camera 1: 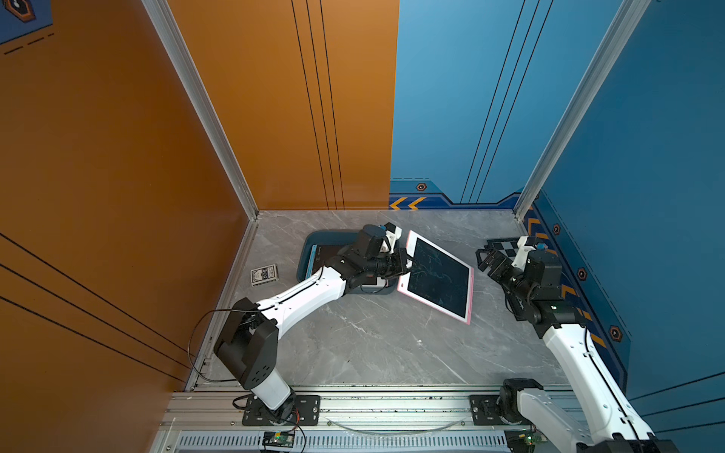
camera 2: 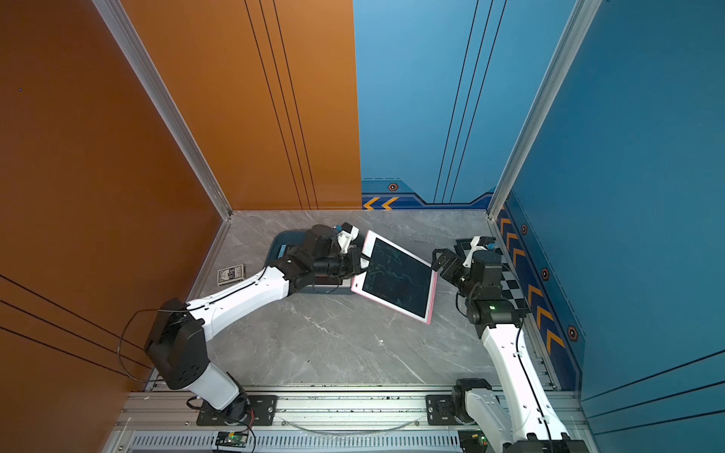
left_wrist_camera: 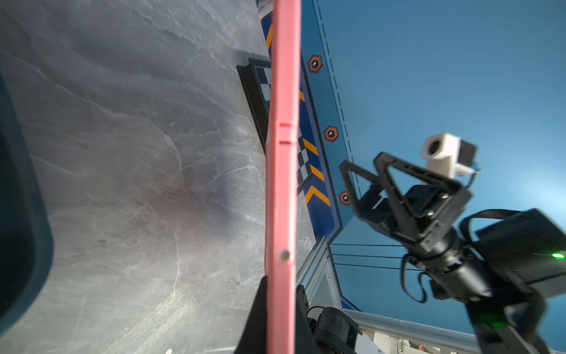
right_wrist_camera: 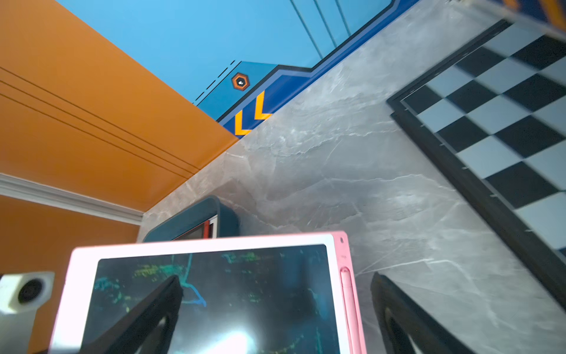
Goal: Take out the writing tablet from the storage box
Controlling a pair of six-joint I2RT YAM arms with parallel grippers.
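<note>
The pink-framed writing tablet [camera 1: 439,278] is held up over the table, right of the storage box [camera 1: 308,256]. My left gripper [camera 1: 406,264] is shut on the tablet's left edge. In the left wrist view the tablet [left_wrist_camera: 283,177] appears edge-on, its lower end between dark fingers. My right gripper [camera 1: 485,258] stands open beside the tablet's right edge. From the right wrist view, its fingers [right_wrist_camera: 392,312] are spread wide, with the tablet [right_wrist_camera: 235,283] lying in line between and beyond them; I see no grip there. The left arm hides much of the box.
A black-and-white checkered board [right_wrist_camera: 501,112] lies under the right arm along the right wall. A small card box [camera 1: 264,275] lies left of the storage box. The table's front middle [camera 1: 408,347] is clear.
</note>
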